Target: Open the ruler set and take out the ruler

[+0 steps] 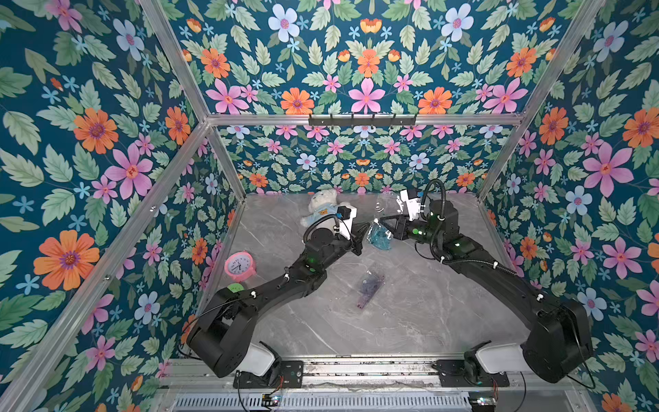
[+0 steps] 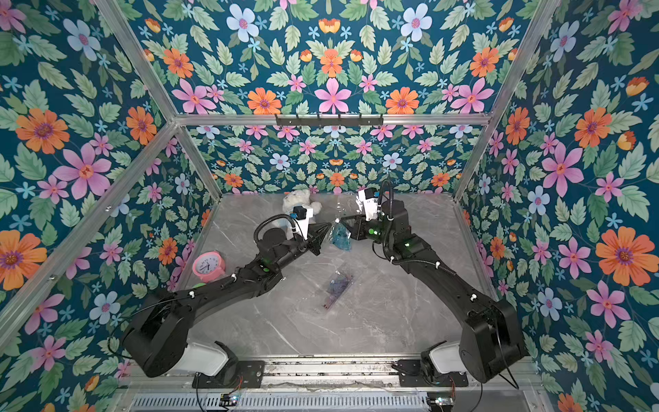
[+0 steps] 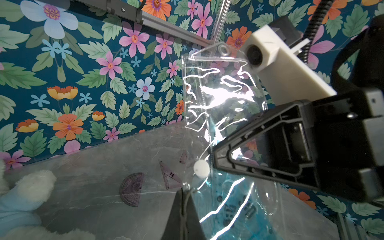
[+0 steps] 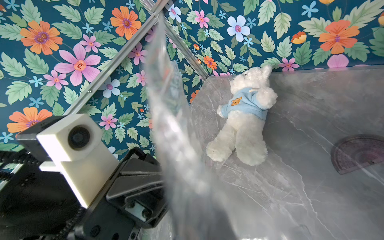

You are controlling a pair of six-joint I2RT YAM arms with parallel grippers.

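Note:
A clear pouch (image 1: 379, 235) with blue contents and a white snap hangs upright between my grippers in the middle of the table. My right gripper is shut on it, near the snap in the left wrist view. My left gripper is shut, its tips just beside the pouch's left side below the snap; nothing clear shows between them. In the right wrist view the pouch (image 4: 176, 132) is a blurred vertical strip. A purplish transparent ruler pack (image 1: 370, 290) lies on the near middle of the table. A protractor (image 3: 132, 188) and a triangle (image 3: 170, 176) also show.
A white teddy bear (image 4: 250, 112) in a blue shirt lies at the back left. A pink clock (image 1: 239, 263) and a green object (image 1: 234, 287) sit at the left edge. The front right of the table (image 1: 439, 316) is clear.

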